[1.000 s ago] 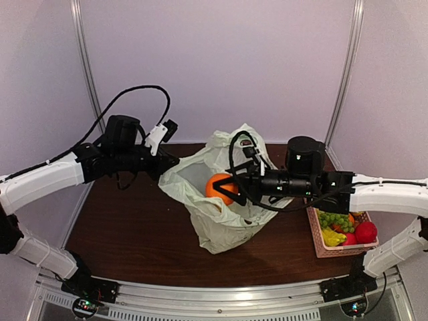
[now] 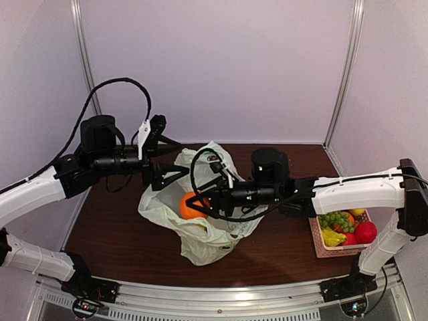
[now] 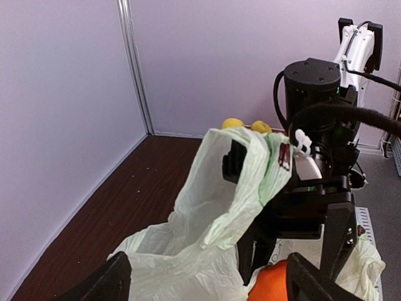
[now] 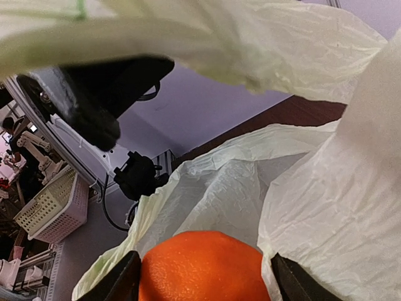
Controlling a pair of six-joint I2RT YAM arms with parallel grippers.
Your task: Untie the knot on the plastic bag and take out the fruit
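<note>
A crumpled white plastic bag (image 2: 210, 244) lies open mid-table, an orange fruit (image 4: 200, 269) inside it. My right gripper (image 2: 204, 199) reaches into the bag, shut on the orange, whose skin fills the space between its fingertips in the right wrist view. My left gripper (image 2: 175, 160) stands open beside the bag's upper left, above its opening, with nothing held. In the left wrist view a raised fold of the bag (image 3: 225, 207) rises in front of the right gripper.
A pink basket (image 2: 338, 250) of grapes, yellow and red fruit stands at the right edge of the table. Bare table (image 2: 100, 234) shows at left and along the front.
My left gripper has risen and opened, moving away from the bag's rim. My right gripper, with the orange, has shifted left, and the bag has moved toward the left and front.
</note>
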